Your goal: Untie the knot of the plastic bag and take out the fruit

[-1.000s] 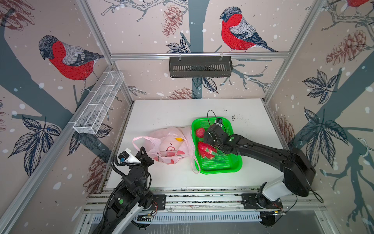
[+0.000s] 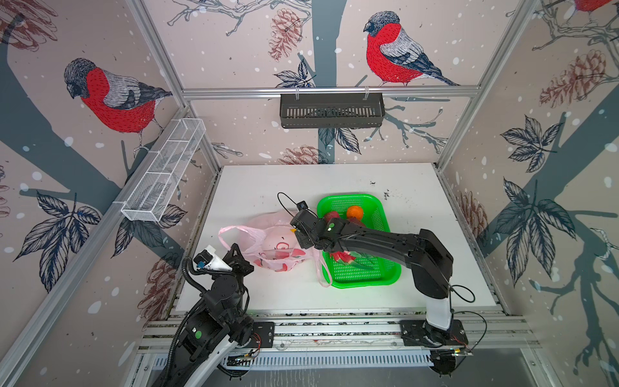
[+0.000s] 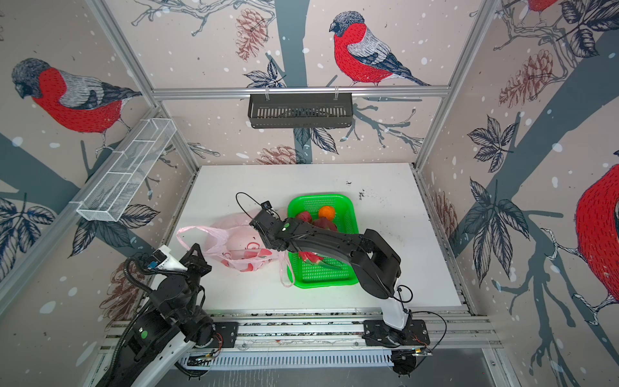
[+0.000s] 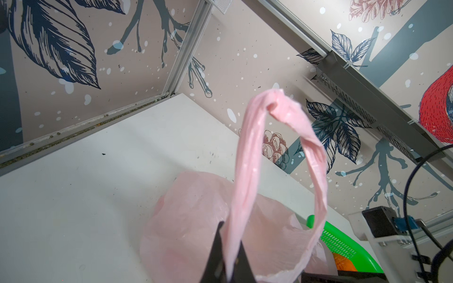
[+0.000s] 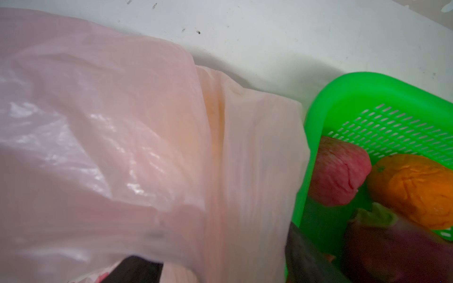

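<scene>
The pink plastic bag (image 2: 267,235) lies spread with its mouth open, touching the left side of the green basket (image 2: 377,274). One looped handle (image 4: 247,155) of it is held up at the left; my left gripper (image 2: 236,250) is shut on that handle. Over the bag's right part stands my right gripper, its fingers (image 5: 306,254) apart on either side of loose pink plastic. A yellowish thing (image 5: 214,113) shows faintly through the film. What lies deeper inside the bag is hidden by folds and by the right arm.
In the basket are an orange fruit (image 5: 410,188), a reddish round fruit (image 5: 339,169), an eggplant (image 5: 396,245) and red pieces (image 2: 342,256). The right arm crosses above it. The white table (image 2: 258,183) is clear at the back.
My right gripper has moved left from above the basket to the bag, covering the yellow thing seen there before. The orange fruit in the basket is now uncovered. The left arm has stayed still.
</scene>
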